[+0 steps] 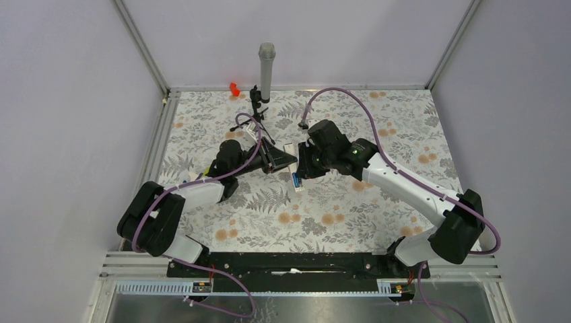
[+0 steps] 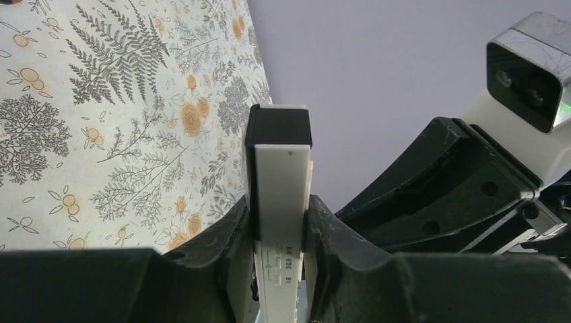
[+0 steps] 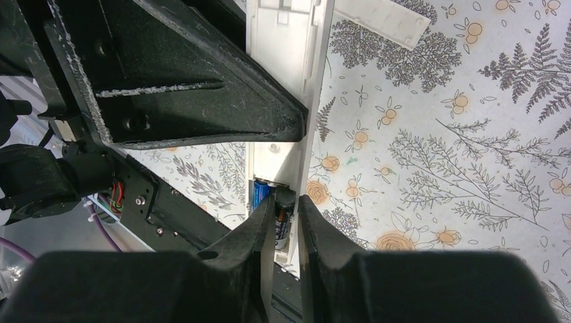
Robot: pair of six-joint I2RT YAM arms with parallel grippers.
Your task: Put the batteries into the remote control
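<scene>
Held at mid-table, the white remote (image 1: 299, 188) has my left gripper shut on its sides; its black-tipped end points up in the left wrist view. In the right wrist view the battery compartment of the remote (image 3: 273, 158) faces the camera. A blue battery (image 3: 260, 192) lies in the compartment, beside a black battery (image 3: 282, 232). My right gripper is over that compartment, fingers part open, with the black battery showing in the gap. Its fingertips hide part of both batteries, so how fully they are seated cannot be told.
A flat white piece, perhaps the cover (image 3: 387, 20), lies on the patterned table beyond the remote. At the back stand a grey microphone (image 1: 266, 64) on a black stand and a small red object (image 1: 234, 89). The table's front and right are clear.
</scene>
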